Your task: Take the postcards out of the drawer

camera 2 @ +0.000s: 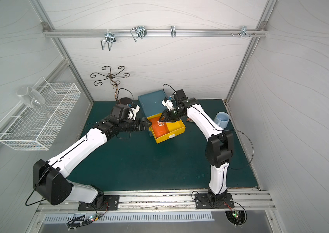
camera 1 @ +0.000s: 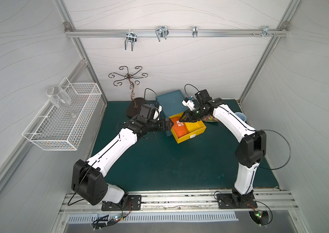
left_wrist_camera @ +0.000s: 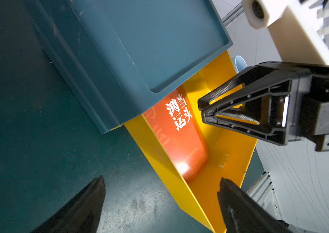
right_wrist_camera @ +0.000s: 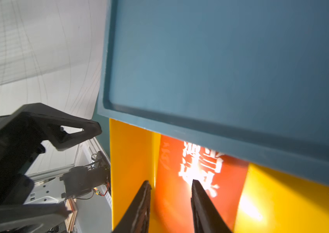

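A yellow drawer (camera 1: pixel 193 131) sticks out toward the front from a teal-blue box (camera 2: pixel 150 103). Red postcards with white characters (left_wrist_camera: pixel 174 143) lie in the drawer's left part. My left gripper stands open at the drawer's left, with nothing between its fingers; its black fingertips frame the front of the drawer in its wrist view. My right gripper is over the postcards, its fingertips a short way apart. Whether anything is between them is hard to tell from the blurred fingertips.
A dark metal stand (camera 1: pixel 133 106) is at the back left and a light-blue cup (camera 2: pixel 221 120) at the right. A wire basket (camera 1: pixel 61 136) hangs on the left wall. The front of the table is clear.
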